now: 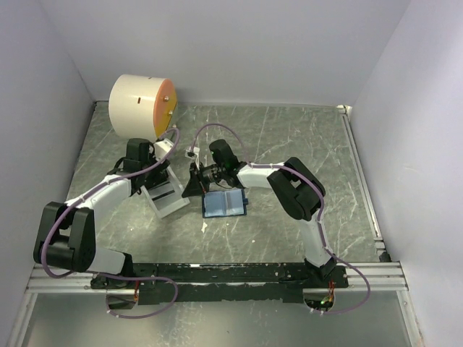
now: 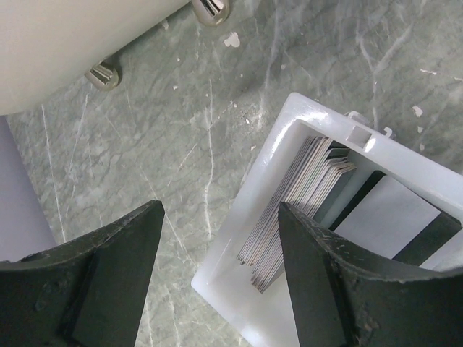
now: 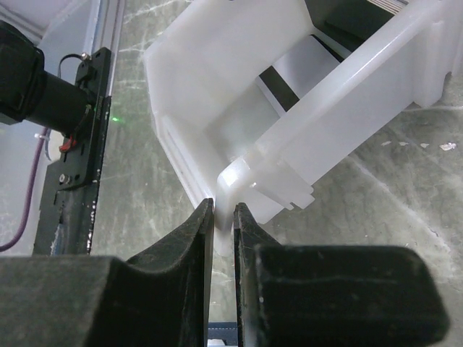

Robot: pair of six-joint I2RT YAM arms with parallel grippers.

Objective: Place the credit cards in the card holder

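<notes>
A white plastic tray (image 1: 173, 207) holds stacks of cards (image 2: 291, 210) along one side, with darker and grey cards beside them. My left gripper stands part open over the tray's card end, one finger above the cards and the other outside the wall. My right gripper is shut on the tray's white corner. A dark card holder (image 1: 224, 204) with light blue inner panels lies open on the table, just right of the tray.
A cream and orange cylinder (image 1: 135, 106) on metal feet stands behind the tray at the back left. The table's right half is clear, and walls bound it at back and sides.
</notes>
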